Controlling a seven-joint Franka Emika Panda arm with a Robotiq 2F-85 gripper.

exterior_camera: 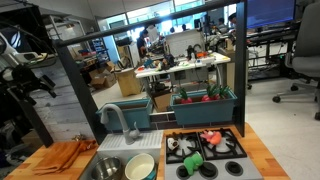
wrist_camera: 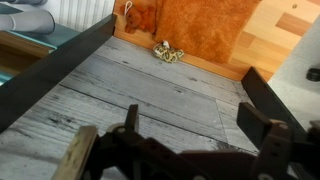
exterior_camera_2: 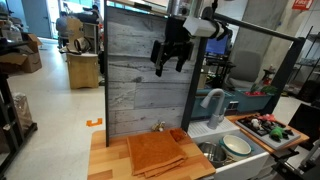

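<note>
My gripper (exterior_camera_2: 168, 66) is raised in front of the grey wood-plank wall (exterior_camera_2: 140, 100), above the counter. Its fingers stand apart in the wrist view, where the two dark fingertips flank bare planks and the gripper has nothing between them. An orange cloth (exterior_camera_2: 155, 150) lies flat on the wooden counter, below and apart from the gripper; the wrist view shows the cloth (wrist_camera: 215, 25) at the top. Beside it, near the wall's foot, are a small gold-coloured item (wrist_camera: 167, 52) and a reddish-brown one (wrist_camera: 142, 18).
Right of the cloth are a metal sink (exterior_camera: 112, 146), a tall faucet (exterior_camera: 118, 118) and a pale bowl (exterior_camera: 140, 167). Farther right, a stovetop (exterior_camera: 228, 152) carries a green item (exterior_camera: 191, 161) and a pink one (exterior_camera: 210, 135). A dark post (exterior_camera: 240, 70) and overhead beam frame the counter.
</note>
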